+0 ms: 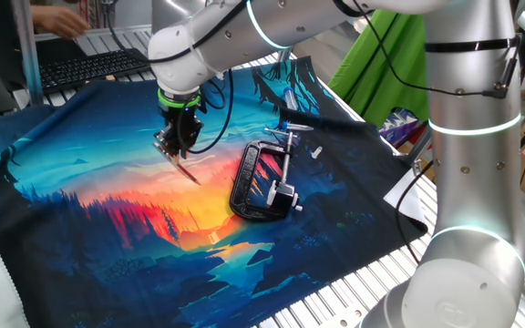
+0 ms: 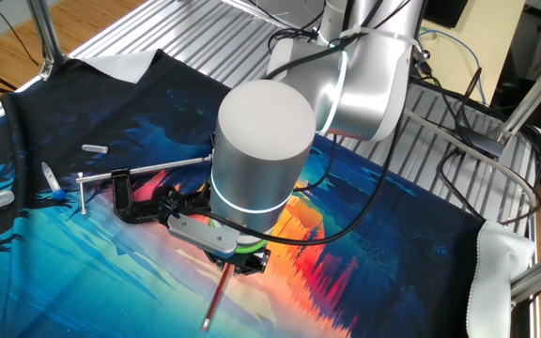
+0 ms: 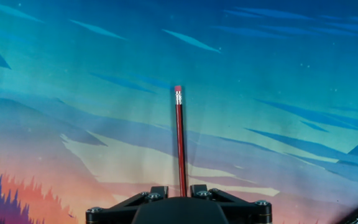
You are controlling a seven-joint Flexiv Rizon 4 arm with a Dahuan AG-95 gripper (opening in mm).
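A dark red pencil with a pink eraser and silver band points straight away from my gripper in the wrist view. The body hides the pencil's near end and the exact contact. The gripper appears shut on the pencil, which sticks out down and to the right in exterior view 1. From the other side, the pencil reaches toward the lower edge. It hangs over the bright sunset part of the printed cloth, and I cannot tell its height.
Close by lies a black clamp with a metal screw bar. Beyond it are a blue-capped tube and a small clear vial. A keyboard sits at the far left, a person's hand over it. The cloth's left half is free.
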